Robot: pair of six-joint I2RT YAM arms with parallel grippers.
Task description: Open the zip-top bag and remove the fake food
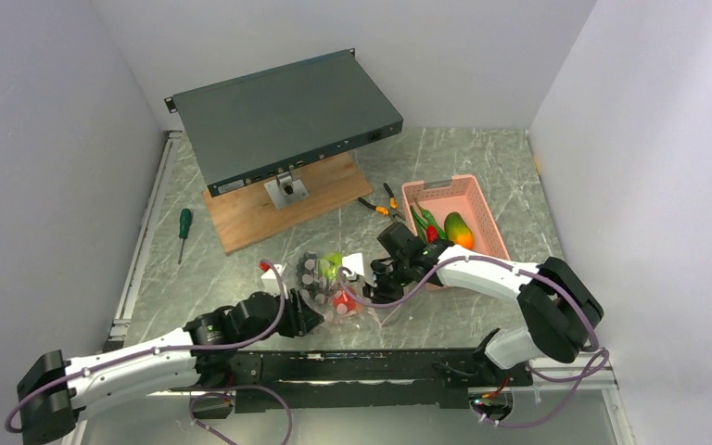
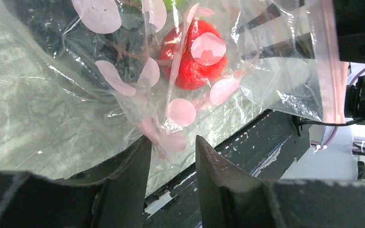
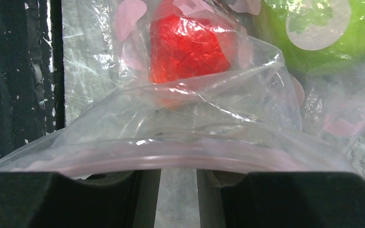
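The clear zip top bag with pink spots (image 1: 323,286) lies at the front middle, holding red fake food (image 2: 199,71), a green piece (image 3: 323,33) and darker items. My left gripper is part open at the bag's lower edge; whether film lies between its fingertips is unclear. My right gripper is part open beneath the raised pink zip edge (image 3: 185,159), with only clear film or table visible in its gap.
A pink basket (image 1: 482,209) of fake produce stands back right. Pliers (image 1: 380,209), a screwdriver (image 1: 185,224) and a wooden board (image 1: 232,227) under a dark panel lie behind and left.
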